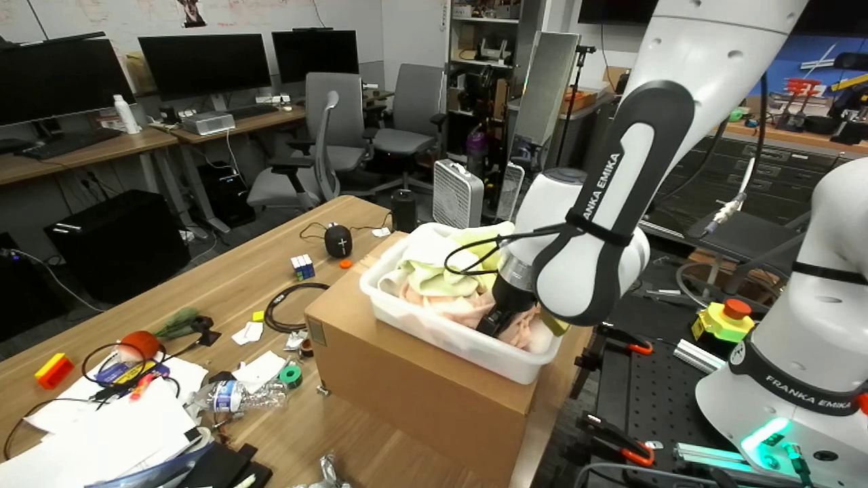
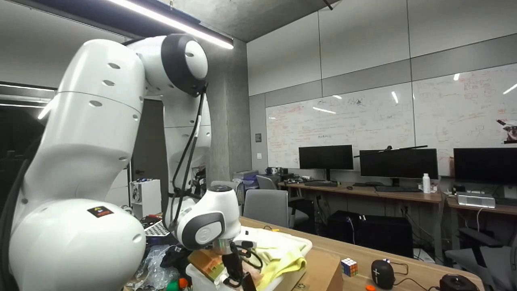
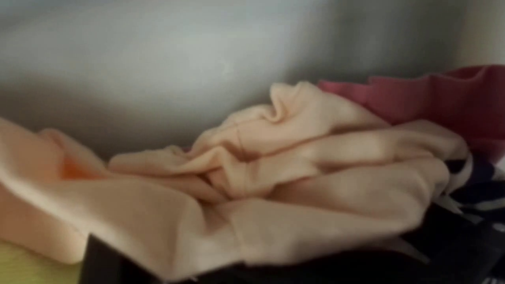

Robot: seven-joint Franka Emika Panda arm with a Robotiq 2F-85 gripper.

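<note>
A white plastic bin (image 1: 439, 335) holds a heap of cloths. Yellow cloth (image 2: 286, 266) and pale green cloth (image 1: 439, 278) lie on the heap, beside peach cloth (image 1: 460, 309). My gripper (image 1: 493, 322) is down in the bin's right part, its tips among the cloths. In the wrist view, folds of peach cloth (image 3: 303, 208) lie across the space between the open fingers, with one dark finger (image 3: 106, 262) at the lower left. Dark red cloth (image 3: 440, 101) shows at the right. The arm hides part of the heap in exterior view 1.
The bin stands on a cardboard box (image 1: 423, 398) on the wooden table. A puzzle cube (image 1: 302, 267), a black speaker (image 1: 338, 240) and a coiled black cable (image 1: 281, 309) lie left of it. Papers (image 1: 122, 431) and a plastic bottle (image 1: 236, 396) clutter the near left.
</note>
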